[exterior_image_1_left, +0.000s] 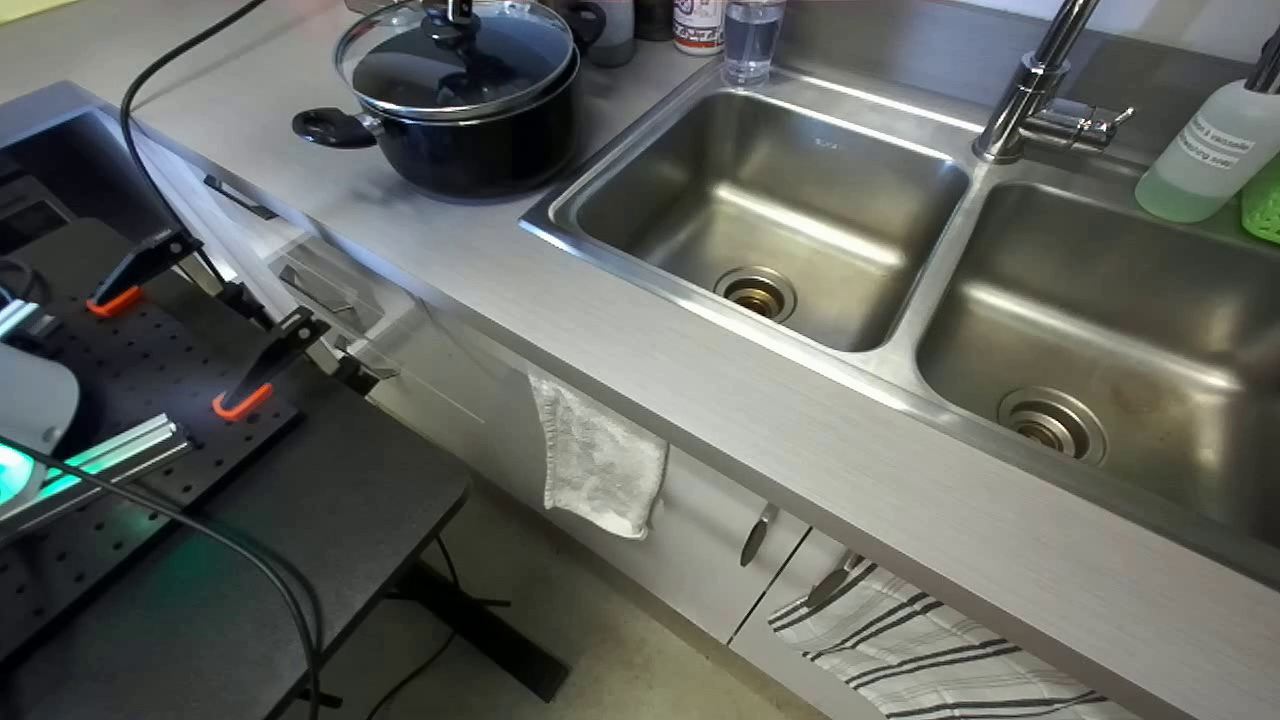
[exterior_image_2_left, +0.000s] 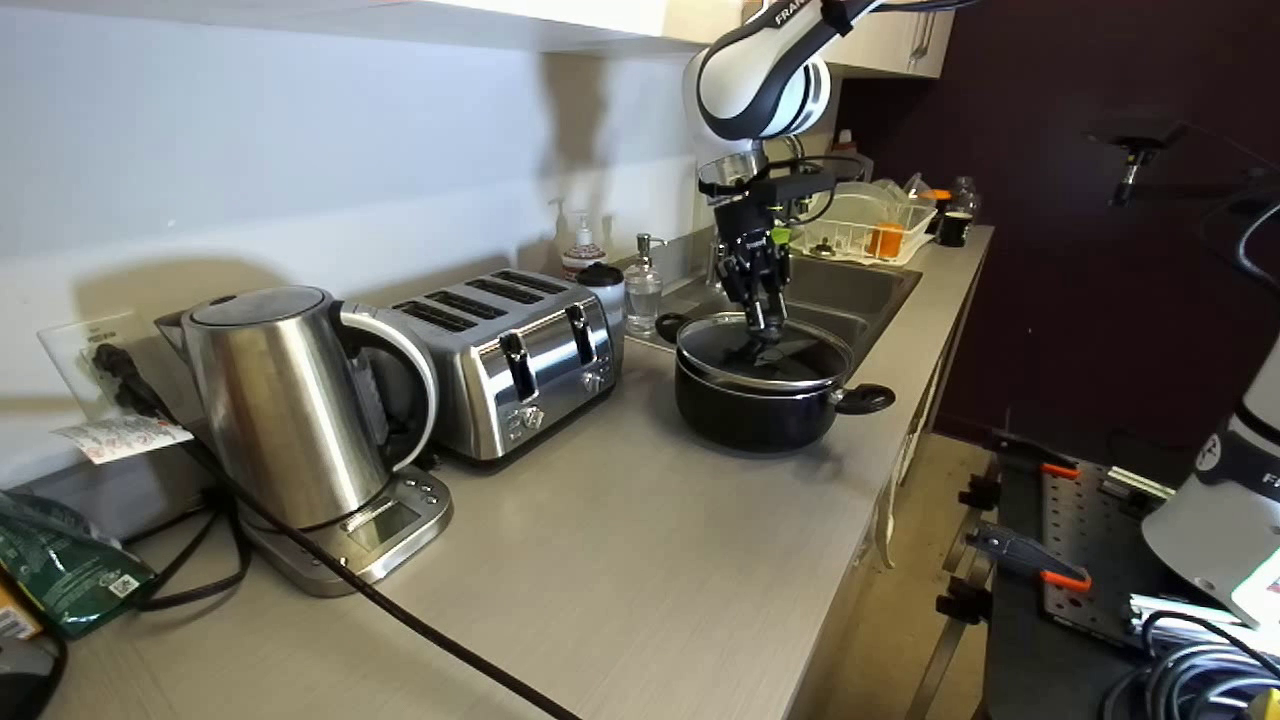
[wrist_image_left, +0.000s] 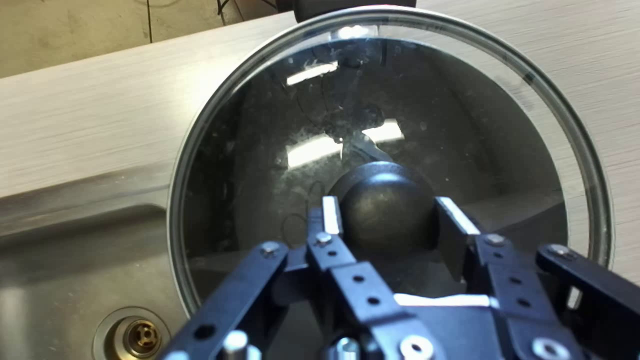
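Note:
A black pot (exterior_image_2_left: 750, 422) with two side handles stands on the counter beside the sink. Its round glass lid (wrist_image_left: 300, 114) has a steel rim and a black knob (wrist_image_left: 387, 204). My gripper comes down from above and is shut on that knob, one finger on each side. In exterior view 1 the lid (exterior_image_1_left: 480, 84) sits off-centre on the pot (exterior_image_1_left: 492, 156), with pot rim showing at the right below it. Whether the lid still touches the pot all round, I cannot tell.
A toaster (exterior_image_2_left: 516, 360) and a kettle (exterior_image_2_left: 282, 408) stand along the wall by the pot. The double sink (exterior_image_1_left: 768, 216) lies on its other side, both basins empty. Bare counter (exterior_image_2_left: 636, 564) stretches in front of the toaster.

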